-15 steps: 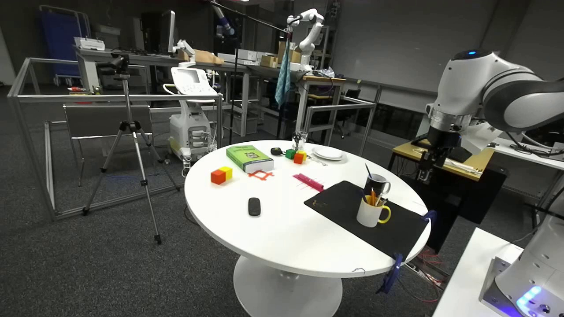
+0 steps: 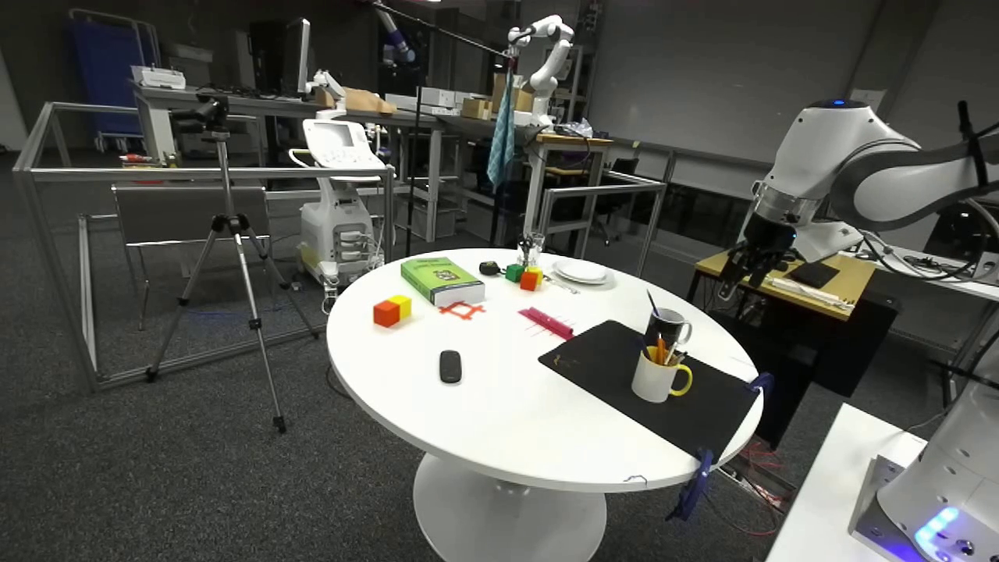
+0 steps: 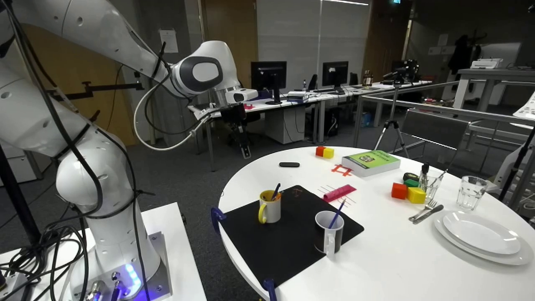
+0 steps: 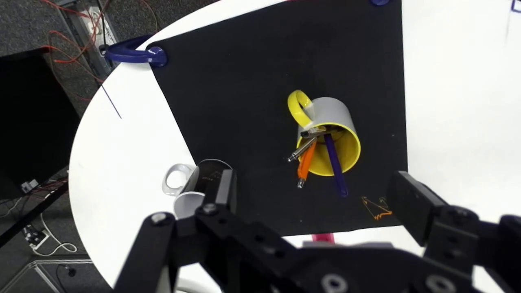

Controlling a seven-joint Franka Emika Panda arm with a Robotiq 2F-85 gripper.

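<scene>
My gripper is open and empty, its fingers spread wide at the bottom of the wrist view. In exterior view 1 the gripper [image 2: 740,273] hangs in the air beyond the table's right edge, higher than the mugs. A white mug [image 2: 652,378] with yellow handle and yellow inside stands on the black mat [image 2: 599,354], holding an orange pen [image 4: 306,161], a purple pen [image 4: 335,163] and other pens. The black-and-white mug [image 4: 210,176] is also on the mat near its edge, partly behind my left finger in the wrist view; a blue pen [image 3: 337,215] sticks out of it.
Blue clamps [image 2: 693,487] grip the mat at the table edge. Farther off lie a green book [image 3: 370,161], colored cubes [image 3: 399,190], a red holder [image 3: 339,192], a dark remote-like object [image 2: 450,366] and white plates [image 3: 481,235]. White tabletop [image 2: 506,403] is free at the front.
In exterior view 1 my gripper has shifted left, toward the table, and tilted. The mugs and other tabletop objects have stayed in place.
</scene>
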